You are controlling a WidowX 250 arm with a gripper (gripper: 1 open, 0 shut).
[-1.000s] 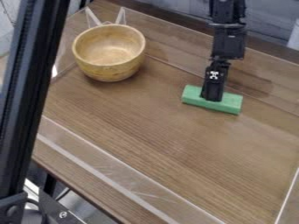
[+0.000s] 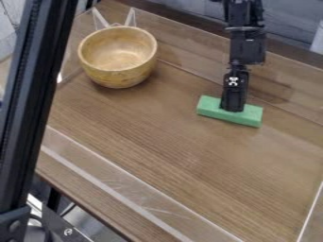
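Observation:
A green rectangular block (image 2: 250, 115) lies flat on the wooden table (image 2: 164, 175), right of centre. My black gripper (image 2: 232, 103) points down from above onto the middle of the block, its tips at or just over the top surface. Whether the fingers straddle the block is hard to tell, and their spacing is hidden by the angle. A light wooden bowl (image 2: 116, 68) stands to the upper left of the block.
A black vertical frame post (image 2: 28, 104) runs along the left side. A small white object (image 2: 113, 21) is behind the bowl. The front and middle of the table are clear.
My gripper has shifted very slightly to the right and down over the block. The block and bowl look essentially unchanged.

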